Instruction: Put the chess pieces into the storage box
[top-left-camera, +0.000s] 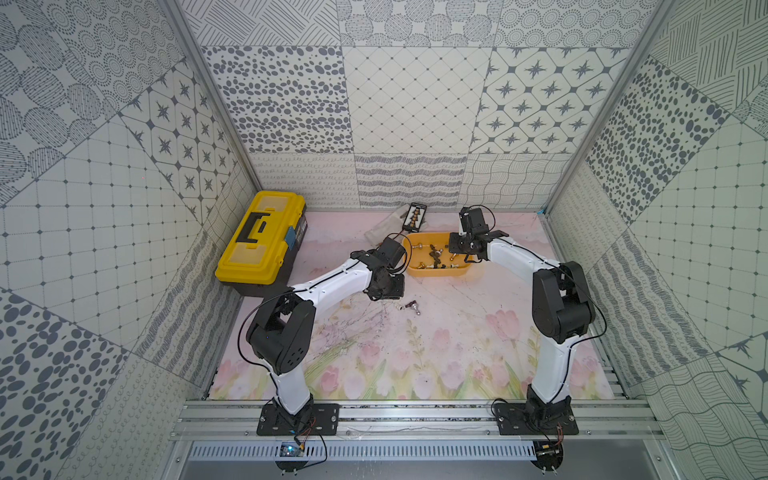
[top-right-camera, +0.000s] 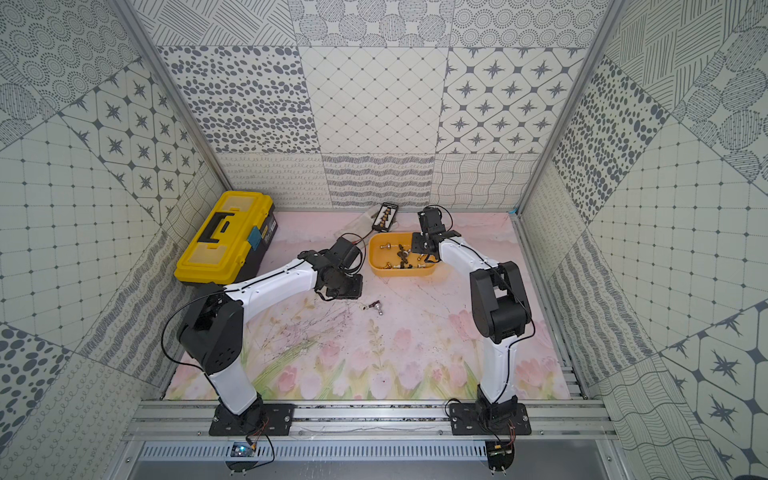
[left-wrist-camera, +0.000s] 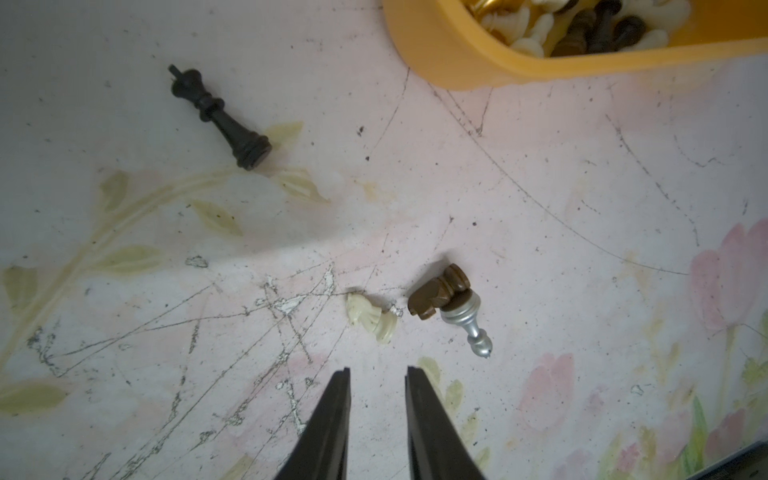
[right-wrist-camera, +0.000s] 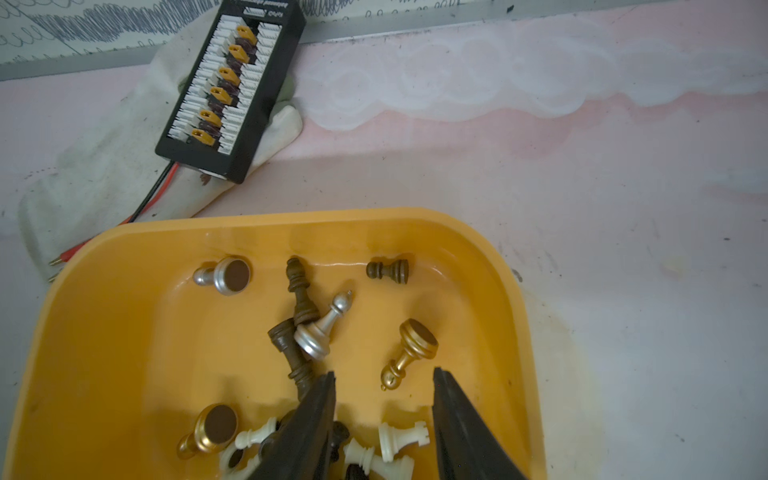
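Observation:
The orange storage box (right-wrist-camera: 120, 336) holds several chess pieces, among them a gold bishop (right-wrist-camera: 409, 348) and dark pieces. My right gripper hangs over it, open. In the left wrist view a black king (left-wrist-camera: 220, 120), a white knight (left-wrist-camera: 369, 316), a brown knight (left-wrist-camera: 436, 292) and a silver piece (left-wrist-camera: 472, 328) lie on the table outside the box. My left gripper is above the table near them, open, with nothing between its fingers.
A yellow toolbox (top-left-camera: 260, 236) stands at the left. Behind the box lie a cloth (right-wrist-camera: 96, 152) and a black board with connectors (right-wrist-camera: 228, 88). The front of the table is largely clear.

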